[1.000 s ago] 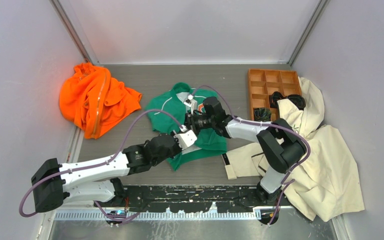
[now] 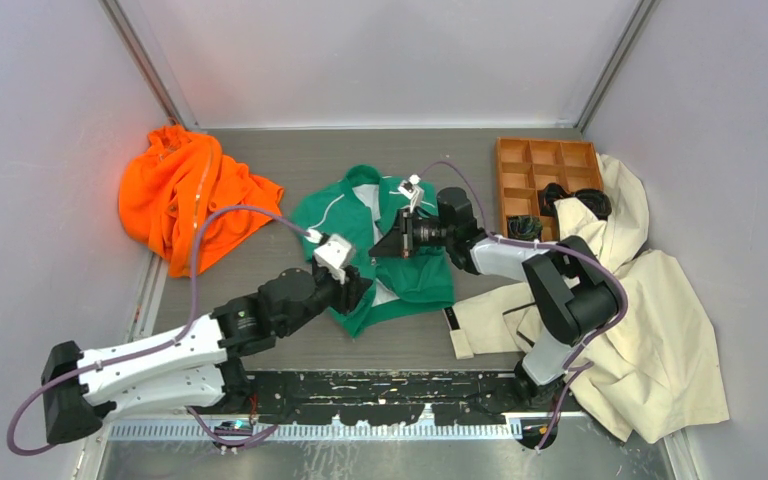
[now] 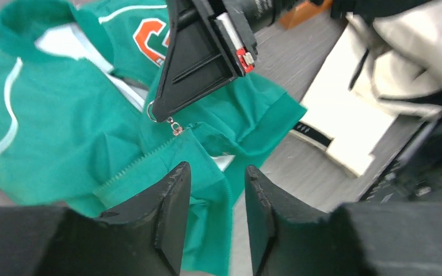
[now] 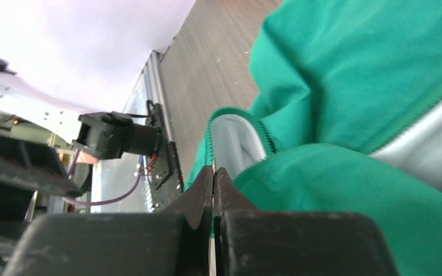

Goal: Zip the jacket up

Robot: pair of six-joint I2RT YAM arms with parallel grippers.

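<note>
The green jacket (image 2: 330, 210) lies spread on the table with its front zip edges and white lining showing. My right gripper (image 2: 384, 246) is over the jacket's front, shut; in the left wrist view a metal zipper pull (image 3: 172, 123) hangs at its tip (image 3: 161, 109). In the right wrist view the fingers meet near the zip edge. My left gripper is open, below and left of the right one, over a lower front flap (image 3: 190, 155) with zip teeth, with nothing clearly held between its fingers.
An orange garment (image 2: 180, 200) lies at left. At right are a wooden compartment tray (image 2: 520, 160) with dark items and cream fabric (image 2: 660, 330). Bare table shows behind and in front of the jacket.
My left arm has drawn back to the lower left, apart from the right gripper. My right gripper has moved rightward over the jacket.
</note>
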